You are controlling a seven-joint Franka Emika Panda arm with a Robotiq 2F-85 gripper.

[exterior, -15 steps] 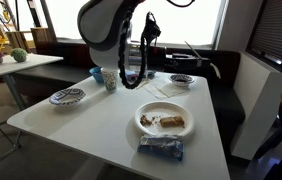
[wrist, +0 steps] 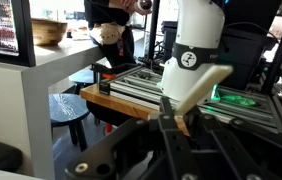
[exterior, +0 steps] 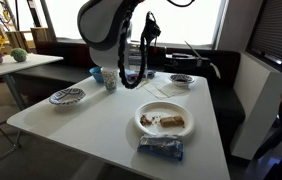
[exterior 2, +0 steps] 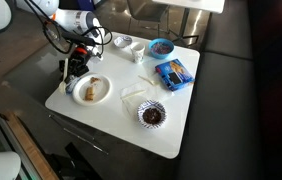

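My gripper is shut on a pale, beige stick-like object (wrist: 205, 88), which juts up and to the right between the fingers in the wrist view. What the object is cannot be made out. In exterior view 2 the dark gripper (exterior 2: 78, 66) is over the table's left end, beside a white plate (exterior 2: 103, 92) with brown pieces of food on it. That plate (exterior: 184, 116) also shows in exterior view 1, where the brown food pieces (exterior: 169, 121) lie apart. A blue-and-silver packet (exterior: 161, 147) rests in front of it.
Patterned bowls (exterior: 67, 96) (exterior 2: 151, 115) stand at separate places on the white table. Exterior view 2 also shows a blue bowl (exterior 2: 162, 48), a white mug (exterior 2: 137, 50) and a blue box (exterior 2: 174, 74). Open tabletop lies between the plate and the patterned bowl.
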